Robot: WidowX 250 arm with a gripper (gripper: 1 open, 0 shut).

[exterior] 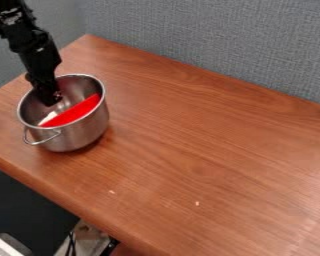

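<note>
A steel pot (pixel 83 130) with a wire handle stands near the left edge of the wooden table. Inside it lies a red elongated object (pixel 72 110), with something pale beside it. My black gripper (pixel 49 96) reaches down from the upper left into the back left of the pot. Its fingertips are dark and partly hidden, so whether anything is between them cannot be seen.
The table (pixel 216 150) is clear to the right of the pot. A grey padded wall (pixel 216 40) runs along the back. Beyond the left edge, low down, is a dark area with cables.
</note>
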